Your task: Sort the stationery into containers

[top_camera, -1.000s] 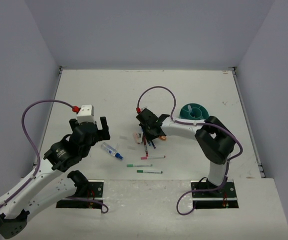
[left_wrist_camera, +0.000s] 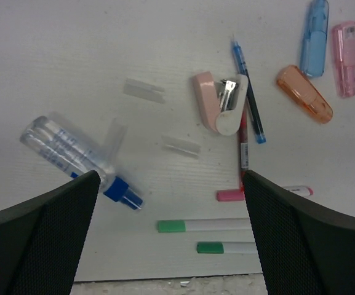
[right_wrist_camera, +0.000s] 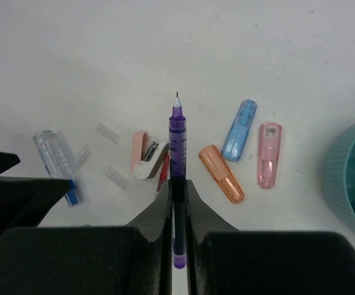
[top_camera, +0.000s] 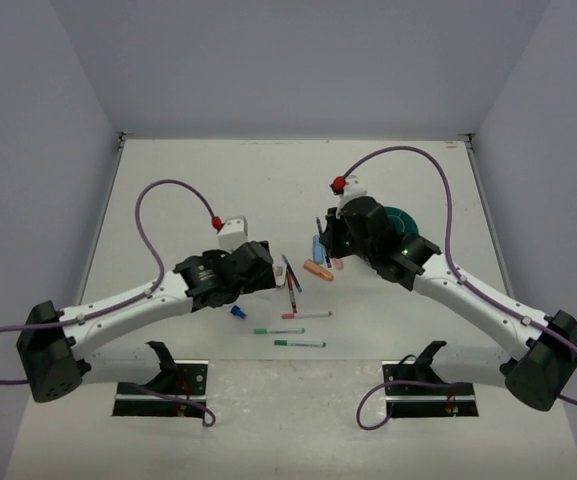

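A purple pen (right_wrist_camera: 178, 138) is pinched upright in the right wrist view, my right gripper shut on it above the table. The green round container (right_wrist_camera: 343, 172) stands to its right, partly behind the right arm in the top view. My left gripper is open over the clear bottle with a blue cap (left_wrist_camera: 72, 153), its fingers wide apart and empty. On the table lie a pink-and-white stapler (left_wrist_camera: 223, 104), a blue pen (left_wrist_camera: 248, 92), a red pen (left_wrist_camera: 243, 147), an orange highlighter (left_wrist_camera: 304, 93), a blue highlighter (left_wrist_camera: 315, 38) and a pink highlighter (left_wrist_camera: 346, 59).
A pink-capped marker (top_camera: 306, 315) and two green-capped markers (top_camera: 280, 331) lie near the front edge. Small clear strips (left_wrist_camera: 181, 146) rest by the bottle. The back of the table (top_camera: 268, 170) is bare. Both grippers hover fairly close together over the middle.
My right gripper has moved right and toward the container, carrying the purple pen away from the other pens. The left arm has swung right, over the bottle and beside the stapler.
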